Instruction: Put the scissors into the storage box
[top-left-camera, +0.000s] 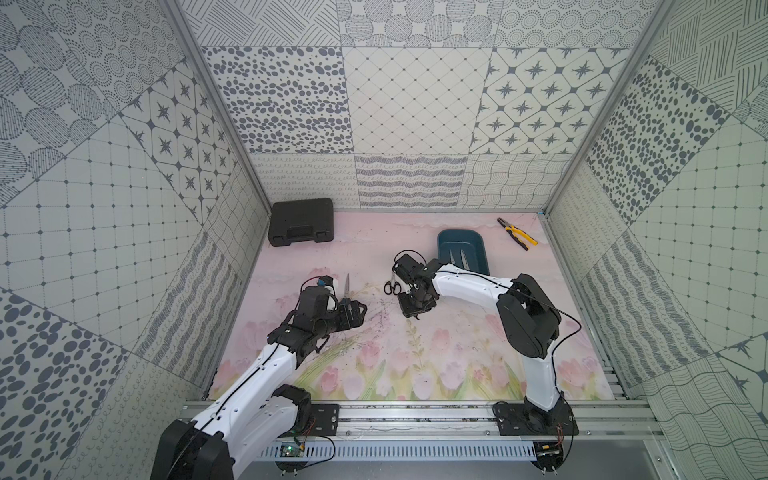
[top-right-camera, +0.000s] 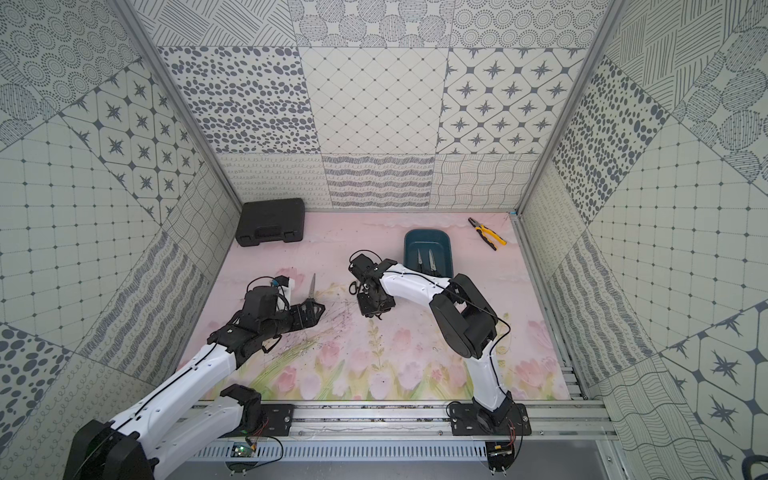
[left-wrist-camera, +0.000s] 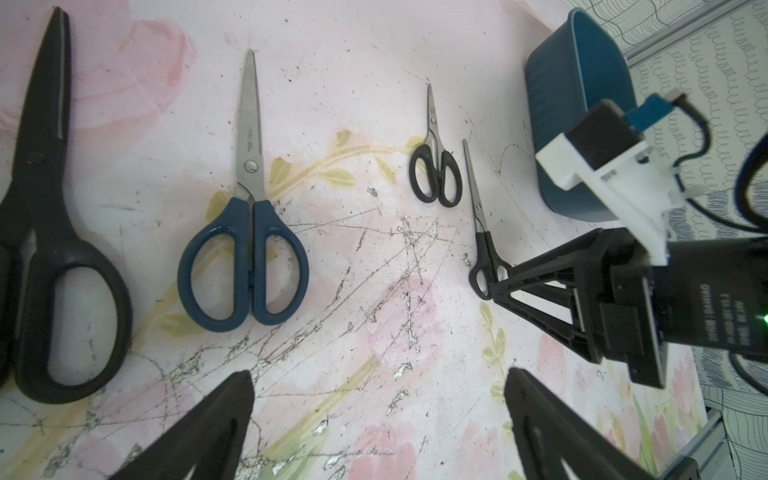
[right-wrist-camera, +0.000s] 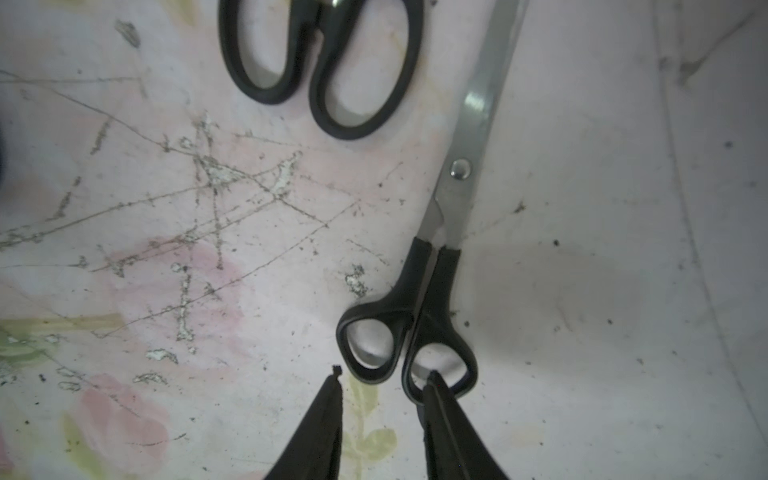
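Long black-handled scissors (right-wrist-camera: 438, 288) lie on the table under my right gripper, which is part open, its fingertips at the handle loops with nothing seen held. Small black-handled scissors (left-wrist-camera: 436, 176) lie beside them. Blue-handled scissors (left-wrist-camera: 244, 264) and large black scissors (left-wrist-camera: 48, 240) lie under my left gripper, which stands open and empty. The dark teal storage box (top-left-camera: 461, 237) sits behind the right arm and holds several metal-bladed items, partly hidden by the arm in the top views.
A black case (top-left-camera: 301, 221) rests at the back left, and yellow-black pliers (top-left-camera: 517, 232) at the back right. The back middle and front of the table are clear.
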